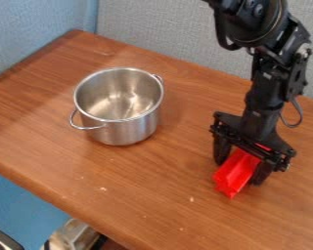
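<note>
A red elongated block (235,176) lies on the wooden table at the right. My black gripper (250,159) is down over it, its open fingers on either side of the block and hiding much of its upper part.
A steel pot (118,105) with two handles stands to the left on the table (107,195). The middle front of the table is clear. A grey padded wall runs behind, and blue floor shows at the lower left.
</note>
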